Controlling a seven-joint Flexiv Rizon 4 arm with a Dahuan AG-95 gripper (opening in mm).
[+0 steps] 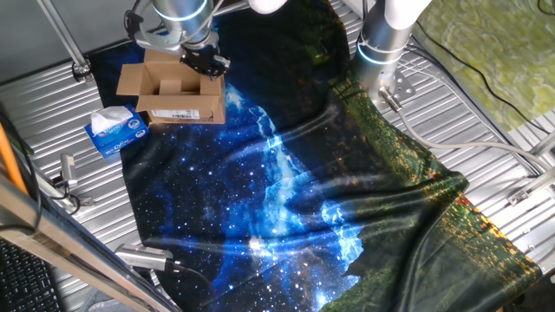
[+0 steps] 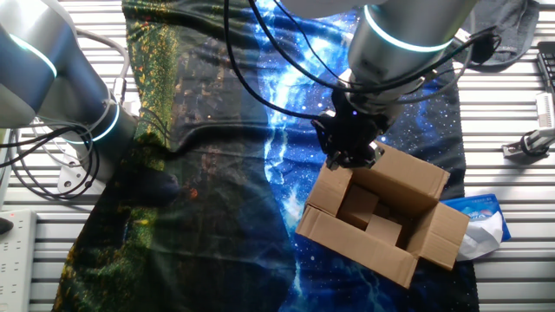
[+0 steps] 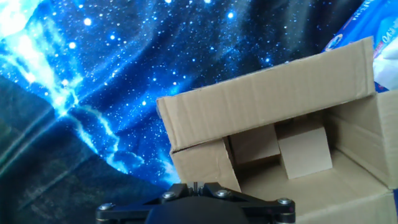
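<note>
An open cardboard box point(image 1: 186, 114) stands on the dark, star-printed cloth point(image 1: 208, 191), its flaps folded outward. Inside it, the wrist view shows a small pale box point(image 3: 306, 152) and a second, browner block point(image 3: 255, 144) beside it. My black gripper point(image 2: 354, 158) hangs above the edge of the carton on the side towards the table's middle. In the wrist view the gripper has its fingertips together, and nothing shows between them.
A blue tissue box point(image 1: 117, 134) with white tissue sticking out stands close beside the carton. The base of my own arm point(image 1: 381, 56) rises at the cloth's far edge. The cloth's middle is bare but wrinkled. A grey adapter point(image 1: 143, 256) lies near the metal frame.
</note>
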